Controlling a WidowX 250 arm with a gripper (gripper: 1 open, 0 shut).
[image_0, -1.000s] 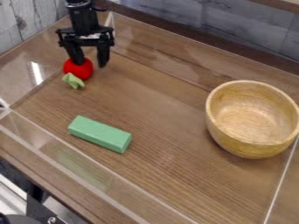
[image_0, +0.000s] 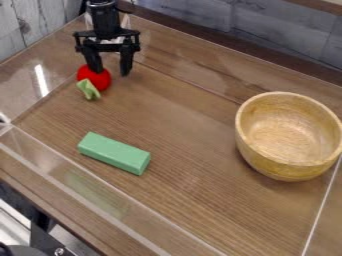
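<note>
The black gripper (image_0: 106, 50) is at the upper left, above a red round object (image_0: 94, 78) with a small light green piece (image_0: 88, 90) at its lower front. The fingers point down. They are open, with a gap between them.
A green block (image_0: 115, 152) lies at the lower middle. A large tan bowl (image_0: 287, 138) sits on the right of the brown table (image_0: 201, 200). The middle of the table is clear. The left edge borders a pale area.
The gripper has moved slightly to the right, staying close to the red object, which stays about where it was, shifted very slightly at most.
</note>
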